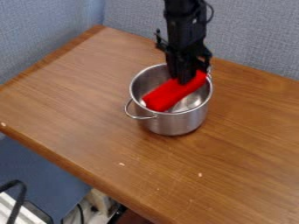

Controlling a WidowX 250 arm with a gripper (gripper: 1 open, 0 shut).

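Note:
A red elongated object point(169, 94) lies tilted across the inside of a steel pot point(172, 123) with wire handles, its upper end raised near the back rim. My black gripper point(187, 73) reaches down from above to that upper end. Its fingers are dark and partly hidden, so I cannot tell whether they are closed on it.
The wooden table point(82, 101) is clear on the left, right and front of the pot. A grey wall stands behind it. At the lower left, beyond the table edge, are blue flooring and some cables.

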